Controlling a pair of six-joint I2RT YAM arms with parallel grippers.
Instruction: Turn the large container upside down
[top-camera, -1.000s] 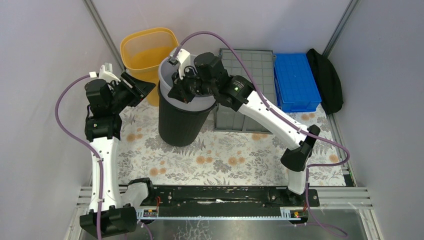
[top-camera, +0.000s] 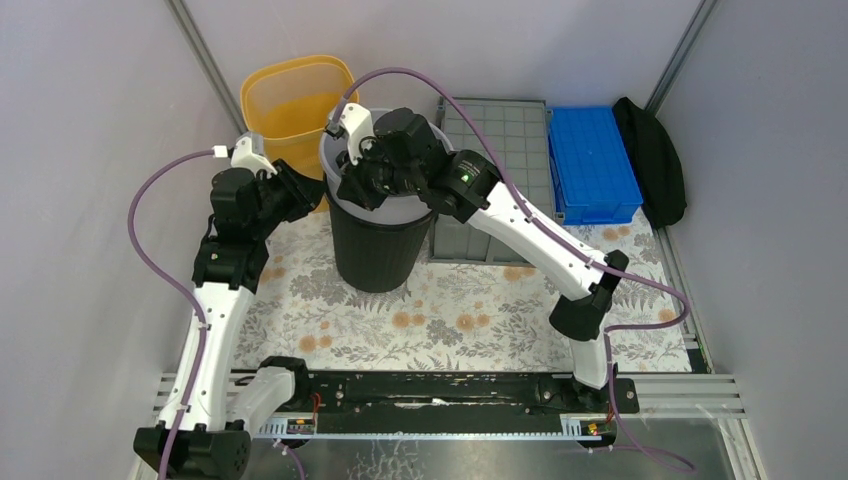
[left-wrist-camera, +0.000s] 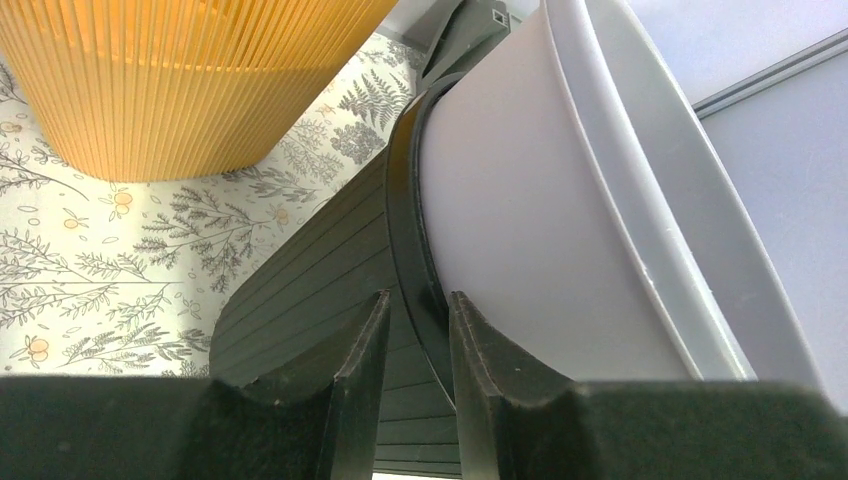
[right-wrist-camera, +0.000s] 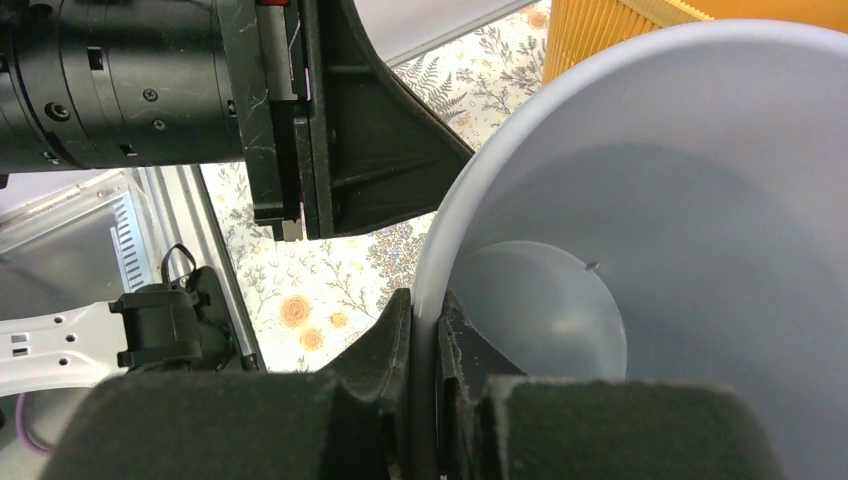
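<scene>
A large black bin (top-camera: 375, 250) stands upright on the patterned table, with a pale grey-white container (top-camera: 395, 212) nested in it and its upper part rising above the black rim. At the bin's left side, my left gripper is shut on its black rim (left-wrist-camera: 405, 190), one finger on either side. From above, my right gripper is shut on the rim of the pale container (right-wrist-camera: 540, 120). The right arm hides part of the pale container's opening in the top view.
Close behind on the left is a yellow bin (top-camera: 262, 88). A grey crate (top-camera: 500, 130), a blue crate (top-camera: 595, 165) and a black cloth bundle (top-camera: 650, 160) occupy the back right. The table's front middle is free.
My left gripper has moved right and slightly down in the top view, up to the black bin. The bin has shifted a little rightward. The right arm has moved only slightly.
</scene>
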